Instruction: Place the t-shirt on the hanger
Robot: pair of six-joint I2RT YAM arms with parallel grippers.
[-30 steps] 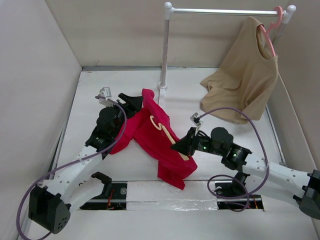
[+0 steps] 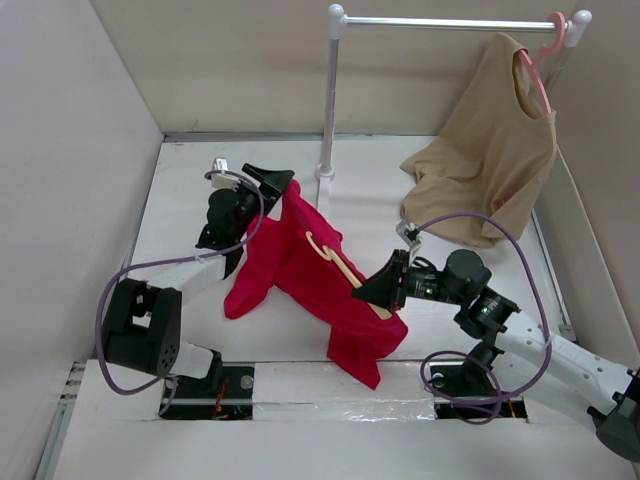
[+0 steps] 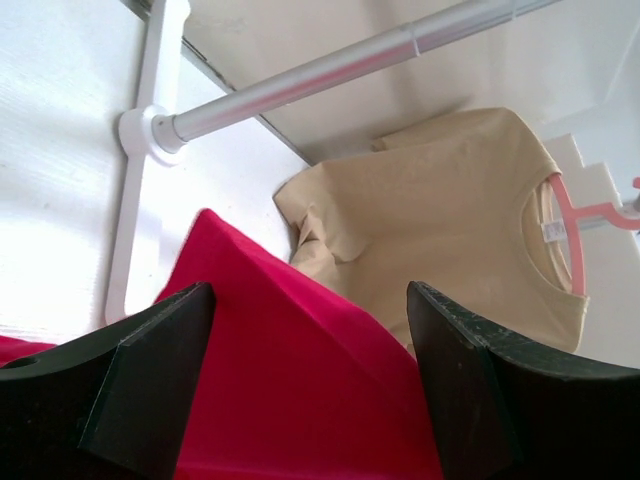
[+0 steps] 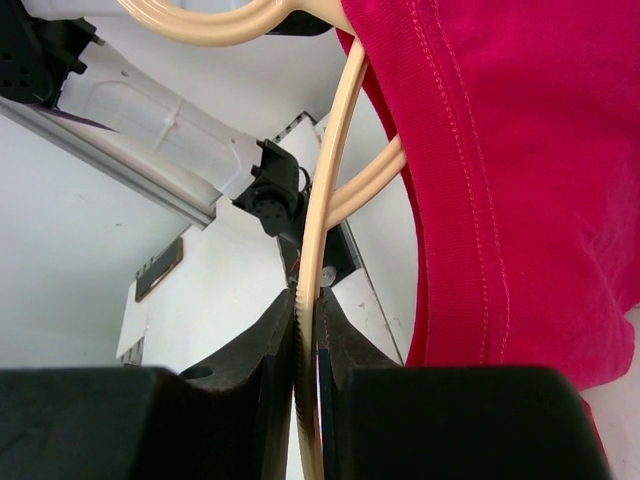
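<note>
A red t-shirt hangs and drapes between my two grippers, a beige hanger lying along it. In the right wrist view the hanger runs down into my right gripper, which is shut on it, and its hook curves at the top beside the red cloth. My left gripper is at the shirt's upper corner. In the left wrist view its fingers stand apart on either side of a raised fold of red cloth, so the left gripper is open.
A white rail on posts stands at the back. A tan top on a pink hanger hangs from its right end. White floor is free left and right of the red shirt; walls close in the sides.
My left gripper has moved slightly right and toward the back. My right gripper with the hanger has shifted a little right, and the shirt's lower part has moved right too.
</note>
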